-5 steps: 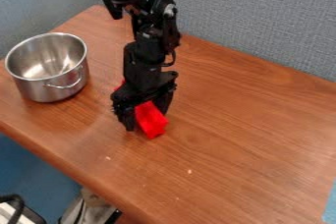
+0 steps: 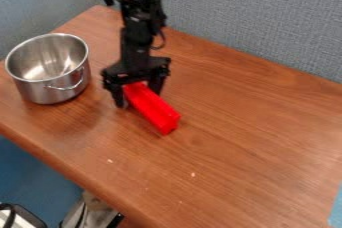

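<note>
A red elongated block (image 2: 158, 112) lies on the wooden table, angled from back left toward front right. My black gripper (image 2: 134, 88) is low over the block's back-left end, open, its fingers around or just at that end; whether they touch it is hard to tell. A steel pot (image 2: 48, 68) with wire handles stands to the left of the block.
The wooden table (image 2: 247, 142) is clear to the right and front. Grey padded walls (image 2: 254, 27) border the back. Past the table's front-left edge are a blue floor and some cables.
The gripper has moved left and back, from over the middle of the red block to its back-left end, uncovering the block's front-right part.
</note>
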